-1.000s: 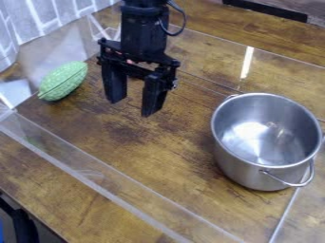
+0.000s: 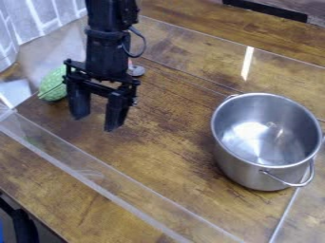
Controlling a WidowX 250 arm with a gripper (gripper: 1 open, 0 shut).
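My black gripper [image 2: 98,106] hangs low over the wooden table at the left of the view, its two fingers spread apart with nothing seen between them. Behind it at the left lies an oblong, bumpy green item [image 2: 53,85], like a bitter melon, partly hidden by the arm. A large steel pot [image 2: 264,138] with a wire handle stands at the right.
The wooden table [image 2: 152,180] is clear in the middle and front. Clear plastic edging runs along its sides, with a white crumpled sheet [image 2: 19,43] at the back left. A small pale item beside the arm is partly hidden.
My gripper has moved left, away from the pot and closer to the green item, which it now partly hides. The pot has not moved.
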